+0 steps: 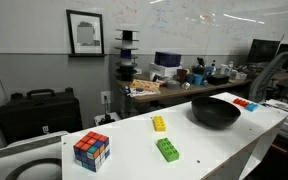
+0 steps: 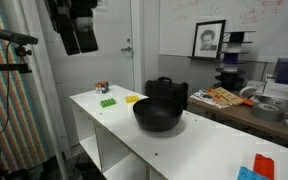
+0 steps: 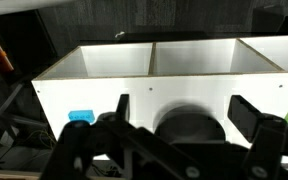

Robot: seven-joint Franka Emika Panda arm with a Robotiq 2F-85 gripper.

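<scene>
My gripper stands open, its two dark fingers wide apart with nothing between them. It is high over the white table (image 3: 134,98), and the black bowl (image 3: 190,125) lies below, partly covered by the gripper body in the wrist view. The bowl (image 1: 216,113) looks empty from the side. A green block (image 1: 168,150) and a yellow block (image 1: 159,124) rest apart on the table. Farther left sits a colored puzzle cube (image 1: 92,151). At the other end lie a blue block (image 2: 251,174) and a red block (image 2: 264,166).
Open compartments (image 3: 104,62) run under the table's near edge. The dark arm (image 2: 76,28) hangs above that side. Behind the table, a wooden bench (image 2: 244,118) carries boxes and tools; a black case (image 1: 40,115) stands behind the cube's end.
</scene>
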